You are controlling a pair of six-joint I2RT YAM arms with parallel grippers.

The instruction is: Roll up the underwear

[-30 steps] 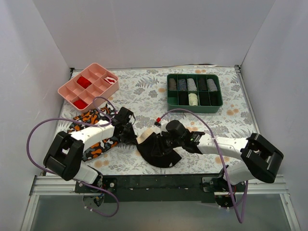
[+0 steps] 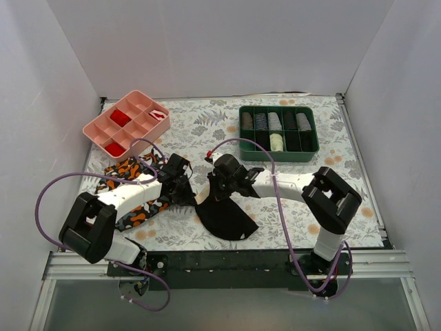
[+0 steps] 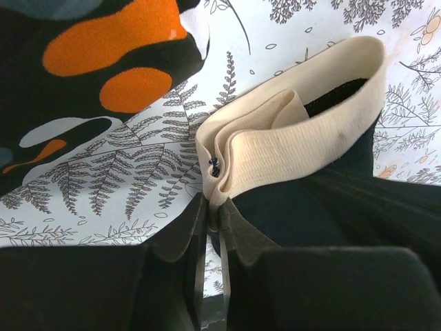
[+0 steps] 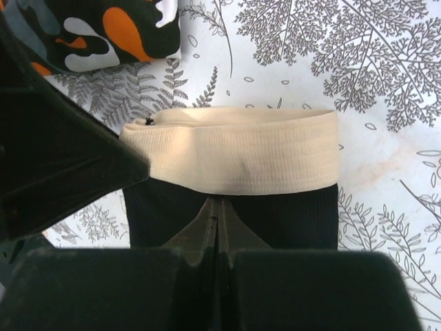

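Black underwear (image 2: 226, 222) with a cream waistband (image 3: 303, 148) lies on the patterned cloth, folded in a long shape. At the left end of the waistband, my left gripper is shut on the bunched band. My right gripper is shut at the black fabric just below the waistband (image 4: 241, 155); nothing clearly shows between its fingers. In the top view both grippers are close together at the underwear's upper end. The left arm's dark finger covers part of the band's left end in the right wrist view.
An orange, black and white patterned garment (image 2: 141, 214) lies to the left, partly under the left arm. At the back stand a pink divided box (image 2: 141, 93) and a green divided box (image 2: 279, 157) with rolled items. Cloth on the right is clear.
My right gripper has moved left and up in the top view, from over the black fabric to the waistband end. The left gripper has stayed almost still at the band.
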